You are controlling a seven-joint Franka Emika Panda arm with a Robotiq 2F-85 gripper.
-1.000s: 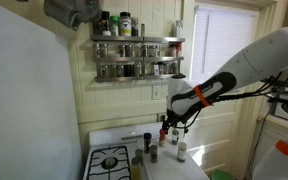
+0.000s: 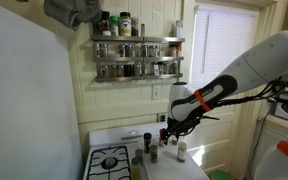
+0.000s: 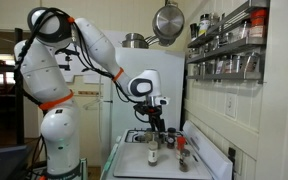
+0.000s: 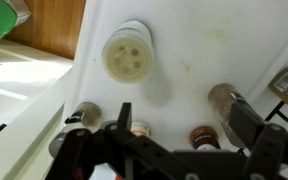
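My gripper stands open, its dark fingers (image 4: pixel 116 143) spread at the bottom of the wrist view with no object clasped between them. Below it, a pale-topped jar (image 4: pixel 129 54) stands on the white counter, ahead of the left finger. A small jar with a brownish-grey lid (image 4: pixel 222 98) is close to the right finger. Between the fingers, lower down, show a red-and-white jar (image 4: pixel 140 129) and a dark-red-topped one (image 4: pixel 204 137). In exterior view 2 the gripper (image 3: pixel 153 120) hangs above the pale jar (image 3: pixel 152 156).
A gas stove (image 2: pixel 109 161) lies left of the jars, with several bottles along its edge. Spice shelves (image 2: pixel 136 60) line the wall above. Another jar (image 4: pixel 82 118) stands at lower left of the wrist view. Bare counter (image 4: pixel 199 45) shows at the top centre.
The jars appear to have stayed in place.
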